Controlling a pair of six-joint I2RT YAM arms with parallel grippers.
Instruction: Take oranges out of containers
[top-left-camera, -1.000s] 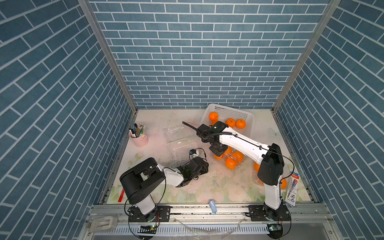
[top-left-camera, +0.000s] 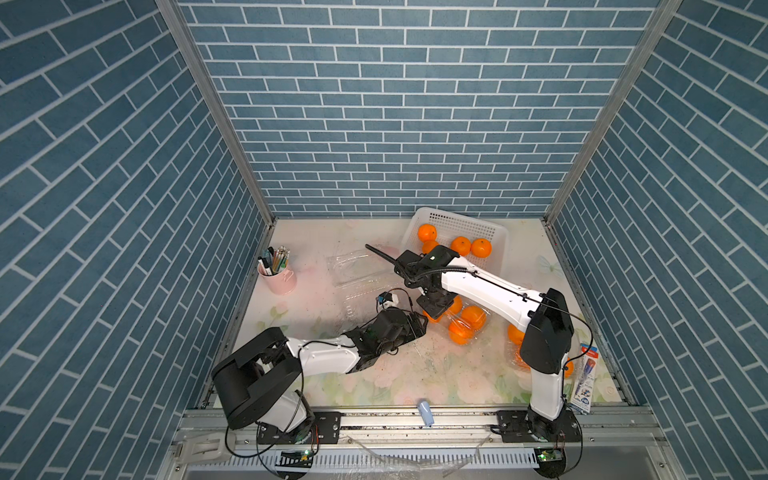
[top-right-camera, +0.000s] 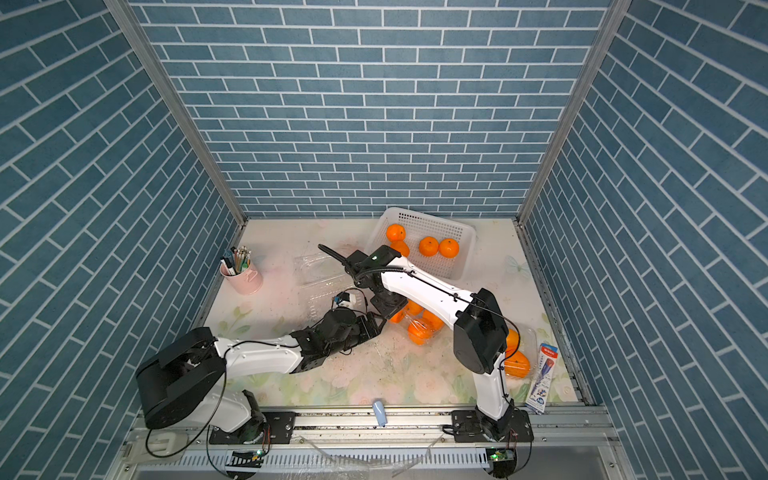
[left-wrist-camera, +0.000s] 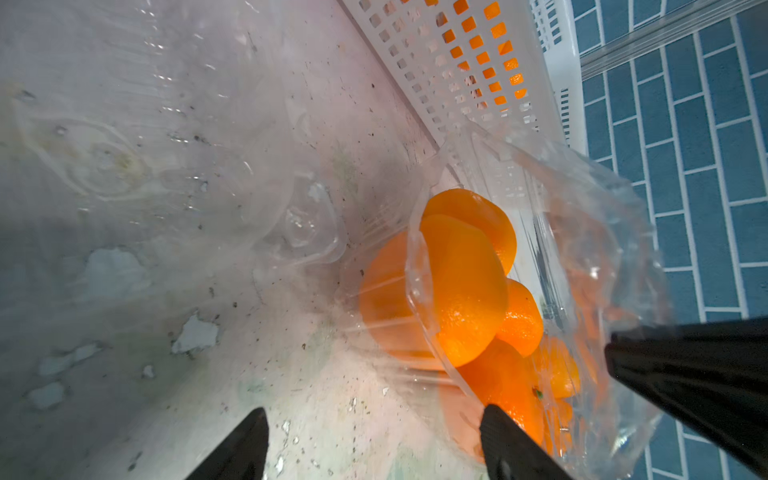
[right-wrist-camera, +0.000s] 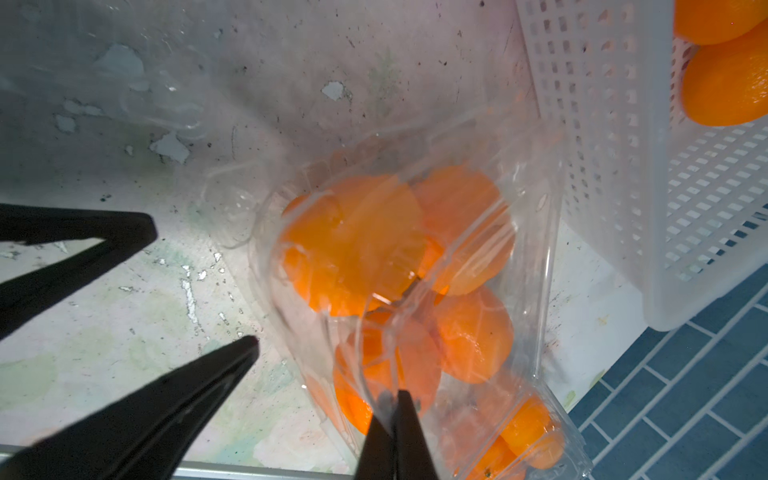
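Note:
A clear plastic container full of oranges (top-left-camera: 472, 317) sits mid-table; in the left wrist view its wall (left-wrist-camera: 600, 256) bends round the fruit (left-wrist-camera: 464, 288). My right gripper is shut at that container, with clear plastic at its fingertips in the right wrist view; whether it pinches the plastic is unclear. My left gripper is open just left of the container, nothing between its fingers. Another container with oranges (top-right-camera: 517, 364) stands at the right.
A white basket (top-right-camera: 416, 220) with oranges is at the back. Empty clear containers (top-left-camera: 352, 268) lie left of centre. A pink pen cup (top-left-camera: 278, 280) stands at the left, a flat package (top-left-camera: 585, 380) at the right edge. The front middle is fairly clear.
My left arm has risen and moved a little right towards the container of oranges. The right arm has moved only slightly.

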